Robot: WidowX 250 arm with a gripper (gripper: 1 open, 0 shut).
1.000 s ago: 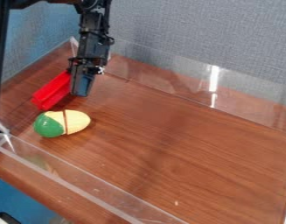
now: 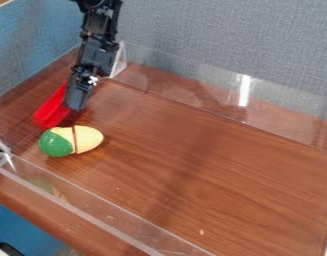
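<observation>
My gripper [image 2: 78, 92] hangs low at the back left, just right of a red tray-like object [image 2: 51, 108] lying on the wooden floor. It looks shut, and nothing clearly shows between its fingers. In front of them lies an egg-shaped toy [image 2: 72, 141], green at one end and cream at the other.
Clear plastic walls edge the wooden floor [image 2: 206, 170], with grey and blue walls behind. The middle and right of the floor are free. A dark object at the bottom left outside the enclosure is only partly visible.
My gripper has shifted slightly left and its wrist has tilted, now sitting nearer the red object's right side. The egg-shaped toy has not moved.
</observation>
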